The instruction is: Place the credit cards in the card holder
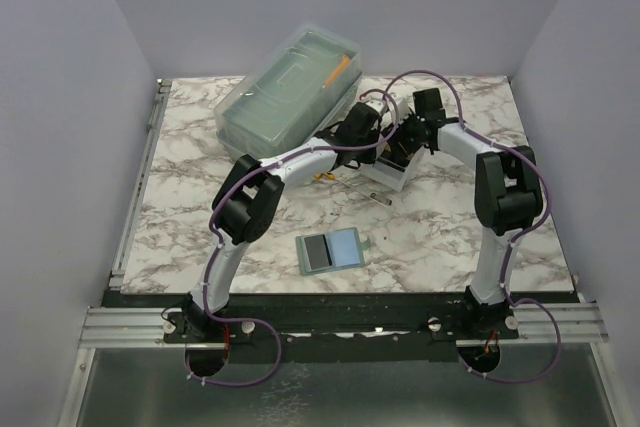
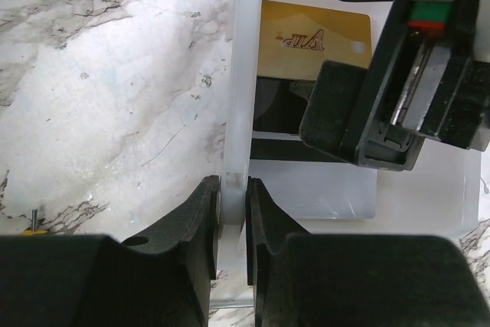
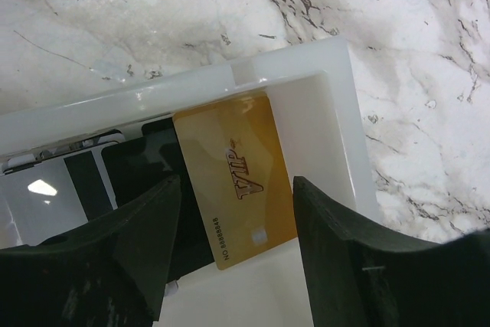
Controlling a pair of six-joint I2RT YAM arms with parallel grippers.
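Observation:
A gold VIP card (image 3: pixel 236 178) lies in a white tray (image 3: pixel 230 76), overlapping a dark card (image 3: pixel 149 162) beside it; a silver-grey card (image 3: pixel 50 197) rests at the tray's other end. My left gripper is shut on the tray's wall (image 2: pixel 243 89). Over the tray, my right gripper stands open above the gold card, nothing between its fingers. The card holder (image 1: pixel 333 250) lies spread on the table near its front, a dark panel on the left half and a light blue one on the right.
A large lidded plastic box (image 1: pixel 290 92) stands at the back, left of the tray. A small thin item (image 1: pixel 380 199) lies in front of the tray, and a yellow object to the left of it. Marble table (image 1: pixel 440 237) to the right is bare.

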